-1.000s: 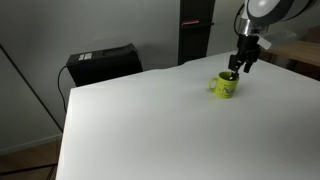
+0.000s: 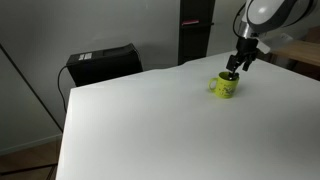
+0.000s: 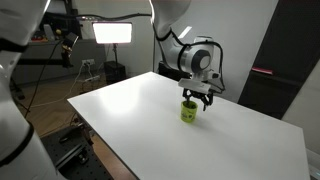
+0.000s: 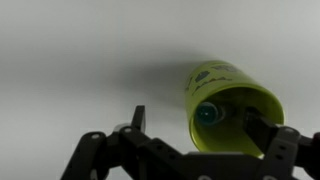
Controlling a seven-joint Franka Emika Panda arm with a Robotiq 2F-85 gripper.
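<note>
A yellow-green mug (image 2: 225, 85) stands upright on the white table, its handle toward the left in exterior view 1. My gripper (image 3: 196, 99) is low over the mug's rim, pointing down. In the wrist view the fingers are wide apart, with the near wall of the mug (image 4: 192, 105) in the gap between them. One finger (image 4: 138, 119) is outside the mug on the left; the other finger (image 4: 256, 126) overlaps its opening. A small teal round object (image 4: 208, 113) shows inside the mug. Whether either finger touches the mug cannot be told.
The white table (image 2: 140, 125) is bare around the mug, with broad free room to the left and in front. A black box-shaped device (image 2: 104, 65) stands by the far edge in exterior view 1.
The arm and gripper have shifted very slightly over the mug. The mug stays in the same place.
</note>
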